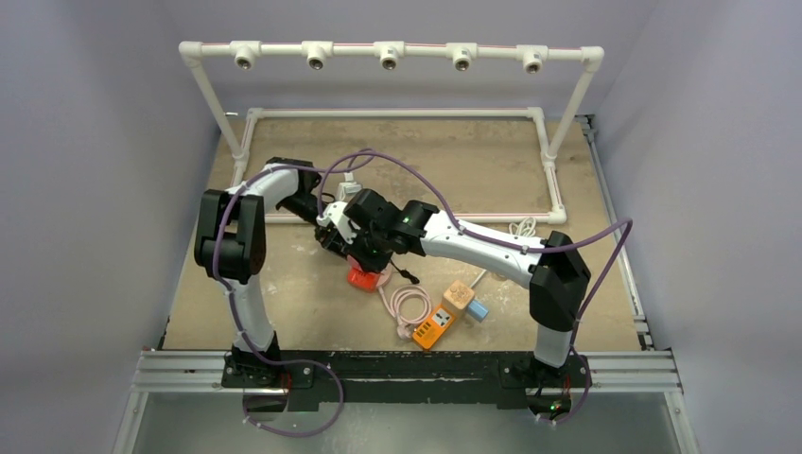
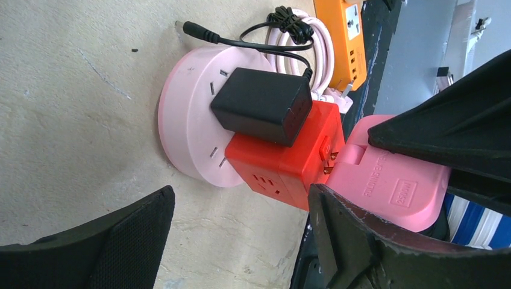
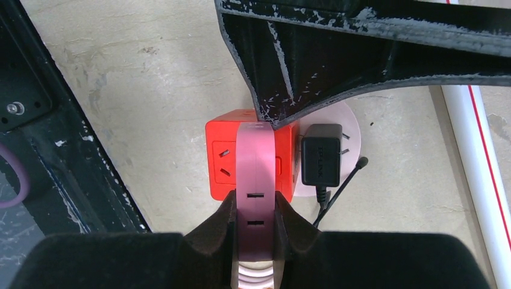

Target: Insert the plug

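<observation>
A red socket cube (image 2: pixel 283 168) is attached to a round pink power strip (image 2: pixel 187 126), which also carries a black adapter (image 2: pixel 259 102). My right gripper is shut on a pink plug (image 2: pixel 385 186), held right at the red cube; the left wrist view shows its prongs at the cube's side, partly visible outside it. My left gripper stands open beside the cube, its fingers spread, nothing between them.
An orange power strip (image 1: pixel 433 326), a wooden cube (image 1: pixel 459 298) and a blue block (image 1: pixel 478 310) lie at the front right, beside coiled cables. A white pipe frame (image 1: pixel 397 113) surrounds the back.
</observation>
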